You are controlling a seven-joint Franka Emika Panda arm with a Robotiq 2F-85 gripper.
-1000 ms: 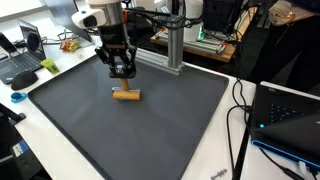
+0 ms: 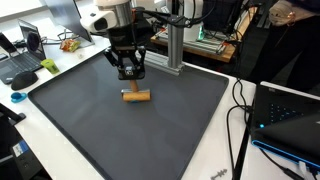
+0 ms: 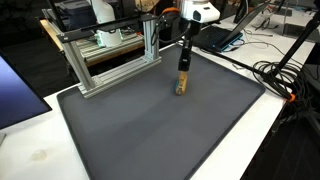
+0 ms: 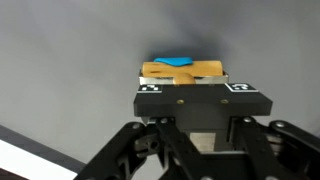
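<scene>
A tan wooden piece [image 2: 136, 96], shaped like a mallet with a crosswise cylinder and a short upright stem, stands below my gripper [image 2: 133, 78]. The gripper points straight down and is shut on the stem. In the wrist view the wooden cylinder [image 4: 205, 68] lies across, just beyond the fingertips, with a small blue item [image 4: 173, 61] along its far side. From the second exterior view, the wooden piece [image 3: 181, 87] is seen end-on under the gripper. Whether it touches the mat or hangs slightly above cannot be told.
A large dark grey mat [image 2: 140, 140] is mostly clear around the piece. At its back edge stands a metal frame [image 3: 120, 75]. Cables and a black device [image 2: 290, 125] lie to the right in the first exterior view.
Over the last second my gripper and the wooden piece have shifted together slightly to the right in the first exterior view. Little differs from a second ago.
</scene>
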